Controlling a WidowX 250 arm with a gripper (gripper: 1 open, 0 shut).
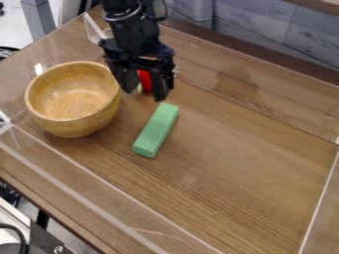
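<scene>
My gripper [139, 84] hangs open over the middle-back of the table, above and between a wooden bowl [69, 109] on the left and a green bar [155, 130] lying lengthwise in front. A small red object [147, 81] shows behind the fingers, partly hidden by them. Something light green beside it is mostly covered.
The wooden table [245, 149] is clear on the right and at the front. A raised edge [291, 15] runs along the back right. A cable lies at the bottom left, off the table.
</scene>
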